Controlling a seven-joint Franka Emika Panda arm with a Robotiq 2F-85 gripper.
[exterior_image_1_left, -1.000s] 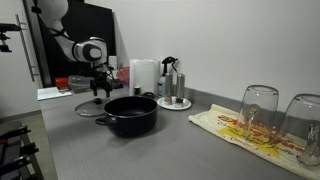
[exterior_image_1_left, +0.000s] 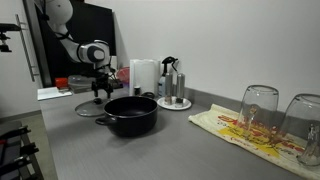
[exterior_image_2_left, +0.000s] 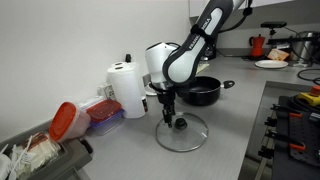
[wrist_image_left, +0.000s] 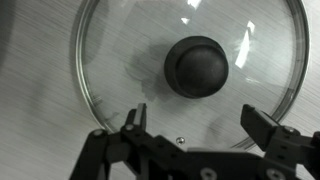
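A round glass lid (wrist_image_left: 112, 98) with a steel rim and a black knob (wrist_image_left: 196, 67) lies flat on the grey table. My gripper is above it in the wrist view, its fingers spread wide with nothing between them; the knob sits a little beyond the fingertips. Exterior view 2 has the gripper (exterior_image_2_left: 167, 112) close over the lid (exterior_image_2_left: 182, 140), near the knob (exterior_image_2_left: 180, 124). A black pot (exterior_image_1_left: 131, 116) stands uncovered beside the lid (exterior_image_1_left: 90, 108) in exterior view 1.
Behind the pot are a paper towel roll (exterior_image_1_left: 144, 75) and a plate (exterior_image_1_left: 174, 104) holding bottles. Two upturned glasses (exterior_image_1_left: 259, 108) rest on a yellow cloth (exterior_image_1_left: 230, 127). In exterior view 2, a red container (exterior_image_2_left: 69, 122) stands left of the lid. The front table is clear.
The arm and gripper have shifted slightly near the lid, by a small amount in exterior view 1. Lid and pot stay where they were.
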